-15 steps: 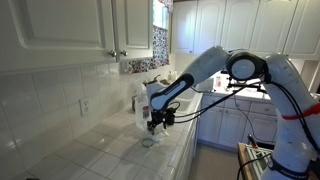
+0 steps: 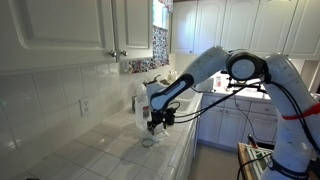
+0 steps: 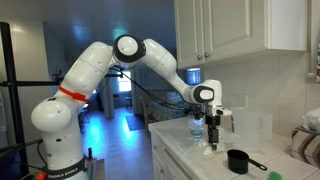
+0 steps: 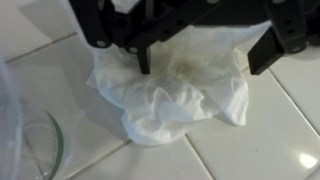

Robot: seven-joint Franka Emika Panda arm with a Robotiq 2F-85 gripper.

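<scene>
A crumpled white cloth or tissue (image 4: 175,95) lies on the tiled counter (image 4: 245,150), directly under my gripper in the wrist view. The gripper is open, its dark fingers (image 4: 143,58) apart on either side of the white material; whether they touch it is unclear. Exterior view 2 shows the gripper (image 3: 212,138) low over the counter, with a bit of the white material (image 3: 214,150) beneath it. In exterior view 1 the gripper (image 2: 153,127) is small and the white material hard to make out.
A clear container (image 4: 35,135) stands left of the cloth in the wrist view. A black pot (image 3: 240,161) with a handle is close to the gripper in exterior view 2, and a green object (image 3: 275,175) lies near the bottom edge. Bare counter (image 2: 95,160) extends toward exterior view 1.
</scene>
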